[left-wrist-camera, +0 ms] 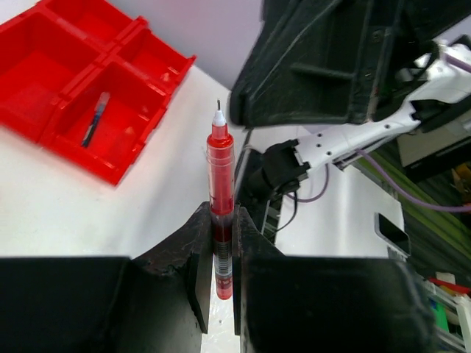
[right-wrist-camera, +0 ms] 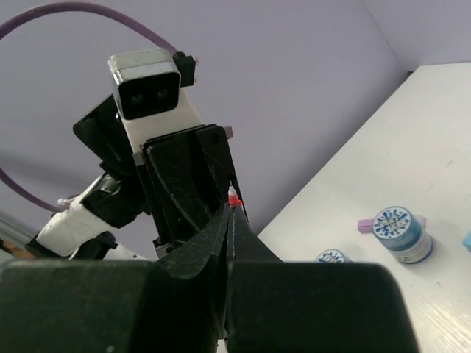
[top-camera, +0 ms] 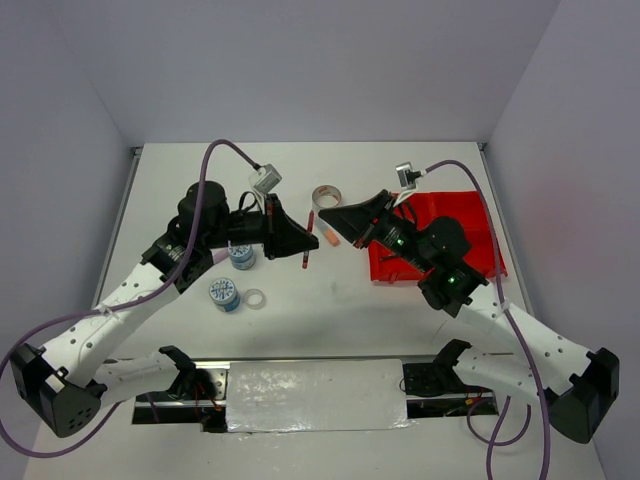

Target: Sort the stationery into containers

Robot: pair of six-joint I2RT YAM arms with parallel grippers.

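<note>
Held upright in my left gripper is a red pen (left-wrist-camera: 221, 173), also seen in the top view near the centre. My right gripper (top-camera: 330, 215) is a short way right of the pen, above the table; in its own view its fingers are closed, and whether anything is between them is hidden. A dark pen (left-wrist-camera: 96, 118) lies in one compartment of the red organizer (top-camera: 460, 210) on the right.
Blue-lidded jars (top-camera: 224, 294) (right-wrist-camera: 397, 232), a small white ring (top-camera: 254, 298), a tape roll (top-camera: 326, 196), an orange item (top-camera: 330, 234) and a pink item (right-wrist-camera: 366, 225) lie on the table. The front centre is clear.
</note>
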